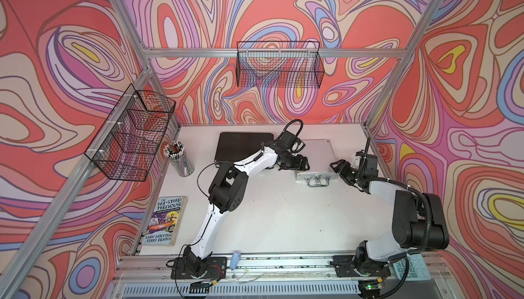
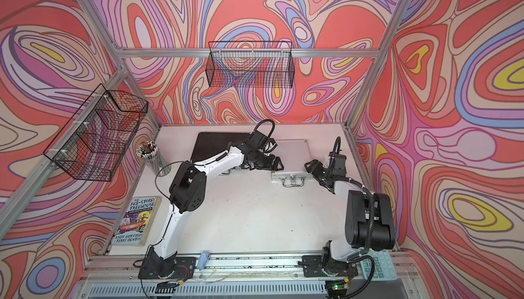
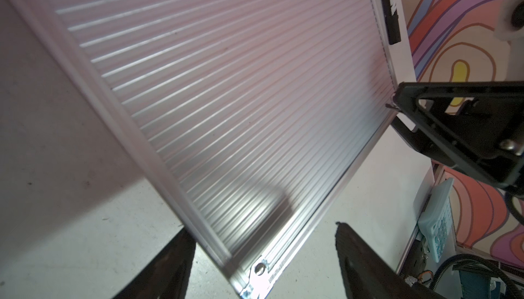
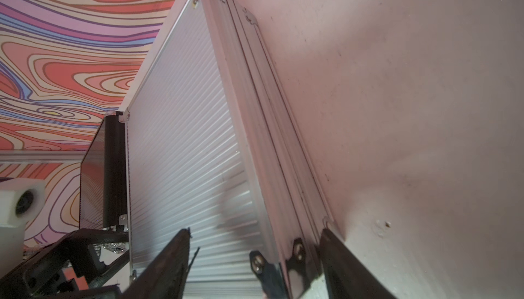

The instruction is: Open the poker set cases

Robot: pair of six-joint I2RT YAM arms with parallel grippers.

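The silver ribbed case (image 1: pixel 316 154) lies at the back of the table, its handle and latches (image 1: pixel 318 180) facing front; no gap shows under its lid. My left gripper is open at the case's front left corner, which lies between its spread fingers. At the front right corner my right gripper is likewise open, with fingers (image 4: pixel 169 266) on either side of the lid's edge. Left of the silver case is a dark panel (image 1: pixel 240 145) with metal parts at its front, its front right part hidden by my left arm.
A holder of pens (image 1: pixel 180 159) stands at the left, with a book (image 1: pixel 163 221) in front of it. Wire baskets (image 1: pixel 280 69) hang on the back and left frame bars. The middle and front of the table are clear.
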